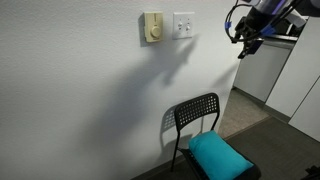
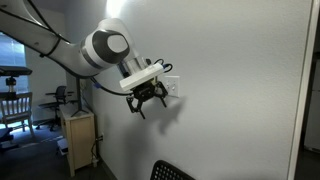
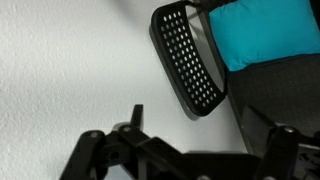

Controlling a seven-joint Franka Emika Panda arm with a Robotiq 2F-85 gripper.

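My gripper (image 1: 238, 48) hangs in the air at the upper right of exterior view 1, to the right of a white switch plate (image 1: 184, 25) on the wall. A beige box with a round dial (image 1: 153, 27) is mounted left of that plate. In exterior view 2 the gripper (image 2: 150, 107) is in front of the wall, partly covering the plate (image 2: 173, 86). Its two fingers stand apart in the wrist view, where the gripper is open and nothing shows between the fingertips. Neither wall fixture appears in the wrist view.
Below stands a black chair with a perforated back (image 1: 196, 110) and a teal cushion (image 1: 218, 155) on its seat. White cabinets (image 1: 265, 68) are at the right. The wall left of the fixtures is bare.
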